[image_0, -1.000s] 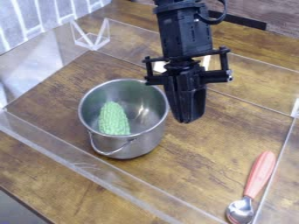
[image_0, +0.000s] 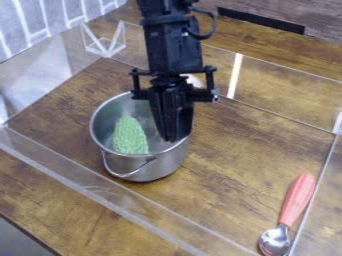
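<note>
A steel pot (image_0: 142, 166) with a wire handle stands on the wooden surface at centre-left, a green corn-like object (image_0: 128, 138) inside it. My black gripper (image_0: 171, 128) hangs over the right part of the pot's opening, its fingers pointing down to the right of the green object. It looks shut, with nothing seen between its fingers.
An ice-cream scoop with a pink handle (image_0: 297, 200) lies at the front right. Clear plastic walls surround the wooden work area (image_0: 247, 160). A small pale object behind the arm is mostly hidden.
My gripper has moved left from beside the pot to over its opening. The pot, green object and scoop have not moved.
</note>
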